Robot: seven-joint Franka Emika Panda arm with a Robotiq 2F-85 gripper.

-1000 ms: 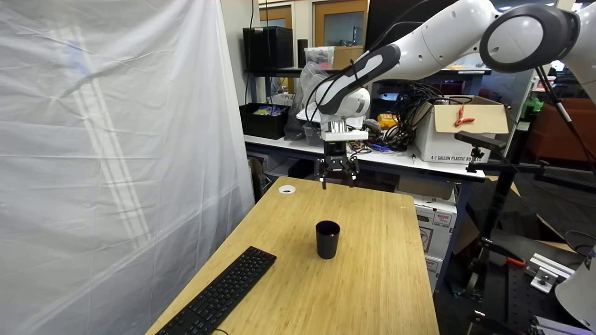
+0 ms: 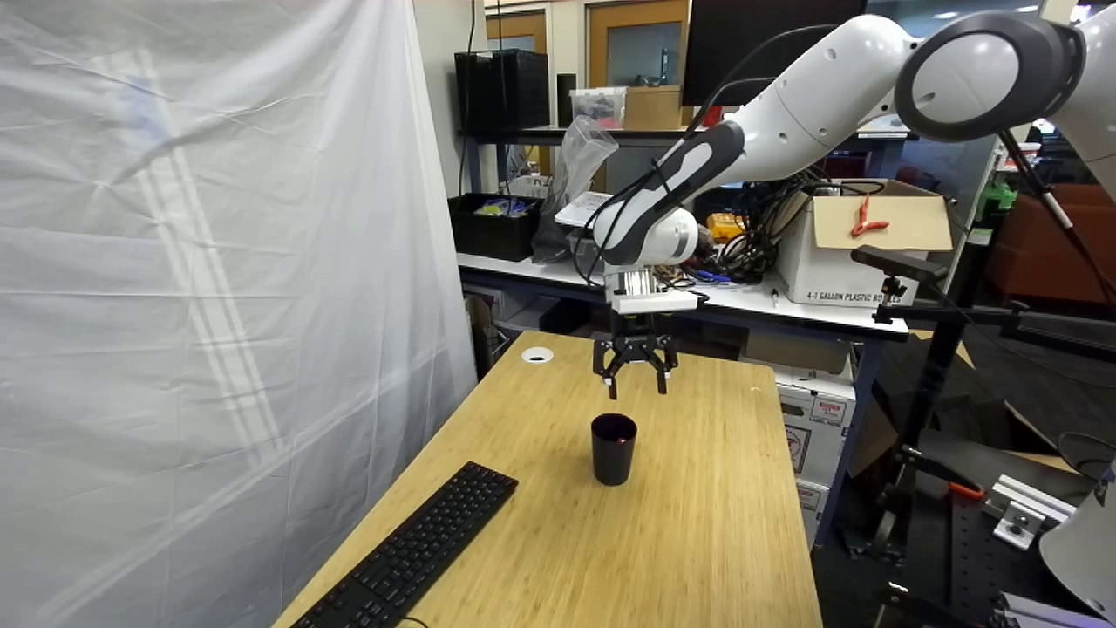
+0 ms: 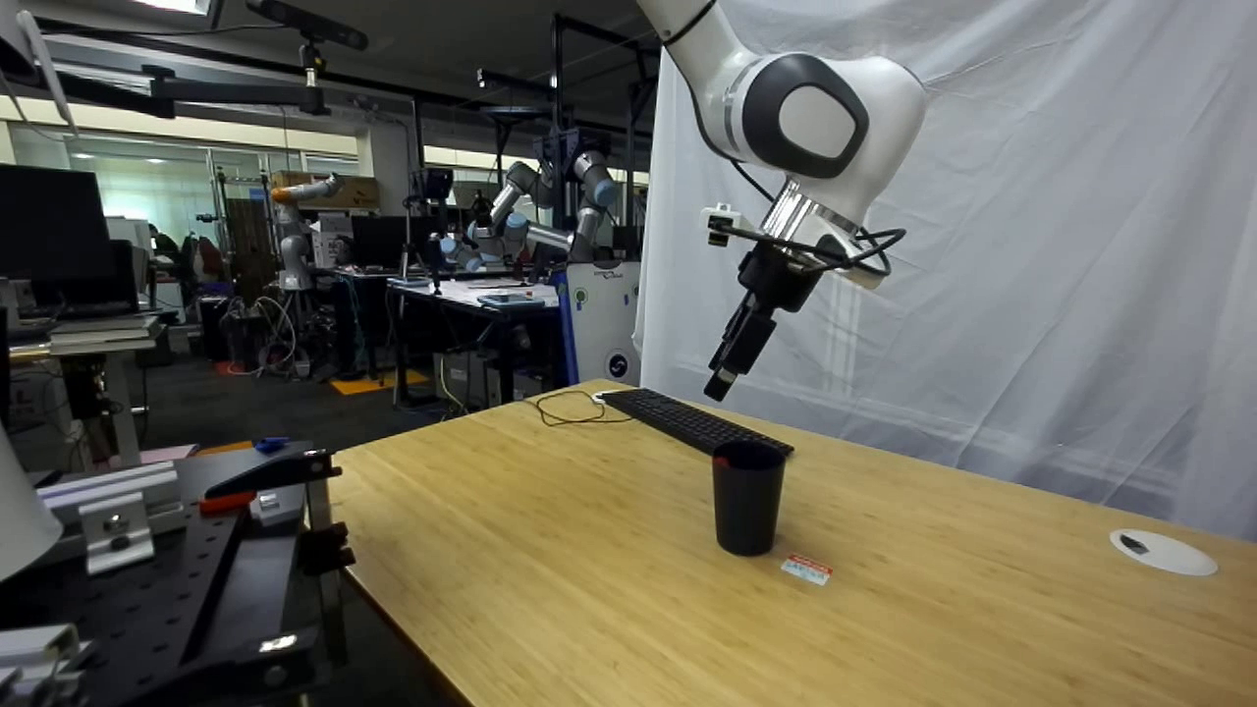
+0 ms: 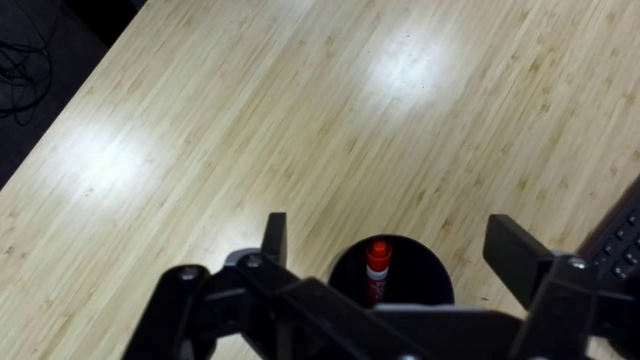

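A black cup (image 2: 613,456) stands upright on the wooden table. Inside it leans a marker with a red cap (image 4: 378,260), visible from above in the wrist view. In exterior view 2 the cup (image 3: 747,505) shows a bit of red at its rim. My gripper (image 2: 637,392) hangs in the air above the table, its fingers wide apart with nothing between them. From the wrist camera, the cup's opening (image 4: 423,276) appears between the two fingertips, lower in the picture, partly covered by the gripper's linkage. The gripper (image 3: 719,387) is apart from the cup.
A black keyboard (image 2: 418,544) lies along the table's curtain side, its cable (image 3: 566,412) trailing. A small red-and-white label (image 3: 807,570) lies near the cup's base, and a white round grommet (image 2: 536,355) sits near a corner. Most of the table (image 2: 701,502) is bare.
My gripper has come down and slightly to the right in exterior view 1, closer to the cup, staying open. The cup and keyboard have not moved.
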